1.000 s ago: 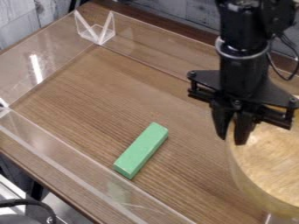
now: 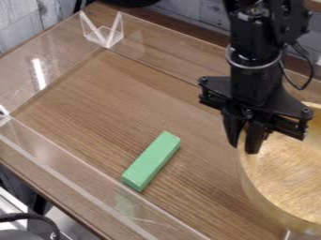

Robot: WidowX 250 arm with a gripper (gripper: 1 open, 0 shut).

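My black gripper [image 2: 249,131] hangs over the right side of the wooden surface, shut on the rim of a large tan bowl [image 2: 282,183], which is tilted and reaches past the right edge of the camera view. A green block [image 2: 152,161] lies on the wood, left of and below the gripper, apart from it. The fingertips are partly hidden at the bowl's rim.
A small clear V-shaped piece [image 2: 103,30] stands at the back left. A clear raised border runs along the left and front. The middle and left of the wooden surface [image 2: 100,94] are mostly free.
The gripper and the bowl have shifted slightly over the last second, the bowl's rim now a little further left. The green block has not moved.
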